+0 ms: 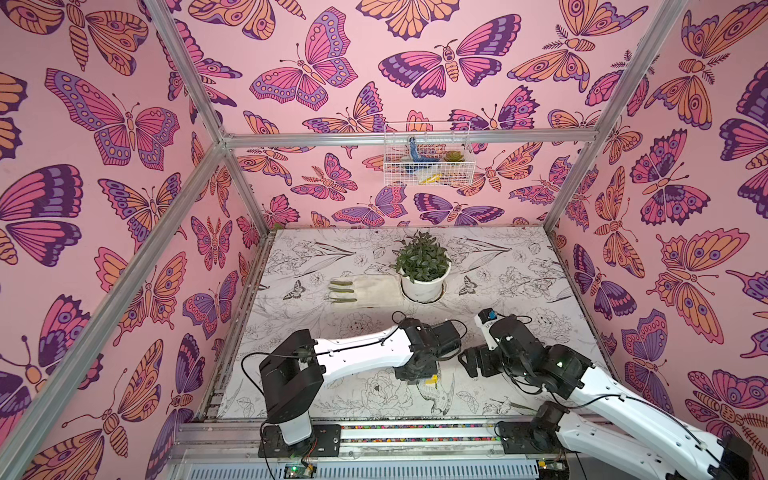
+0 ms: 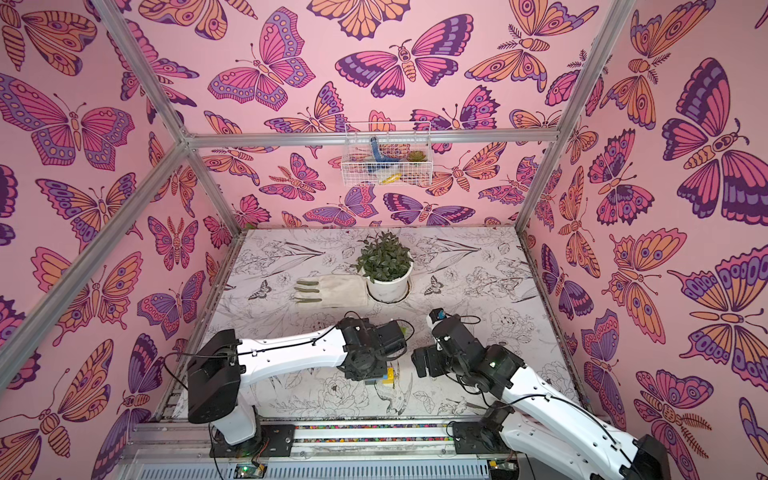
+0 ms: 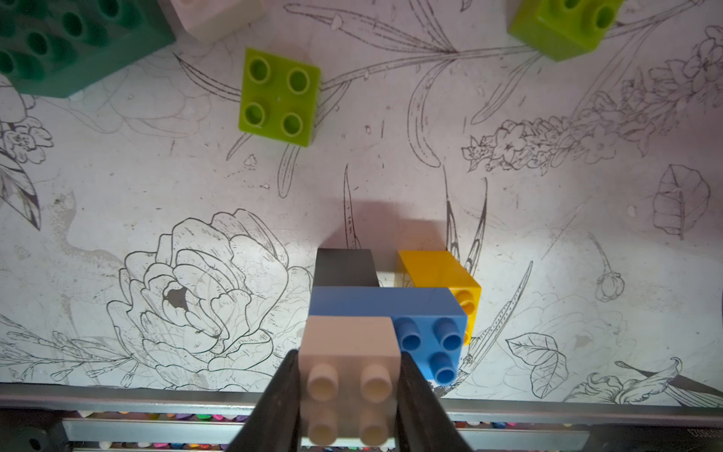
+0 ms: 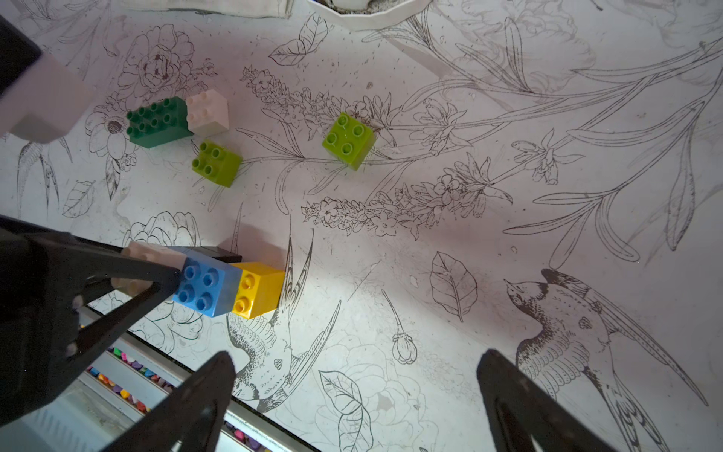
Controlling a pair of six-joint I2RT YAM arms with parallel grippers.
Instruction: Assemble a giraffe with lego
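Note:
My left gripper is shut on a pale pink brick with studs. Against that brick sits a blue brick, with a black brick and a yellow brick at it, low on the table near the front edge. In the right wrist view this group shows beside the left gripper's fingers. My right gripper stands open to the right of the group, nothing between its fingers.
Loose lime bricks, a dark green brick and a white brick lie further back. A plant pot and a glove sit at the rear. Bare table lies to the right.

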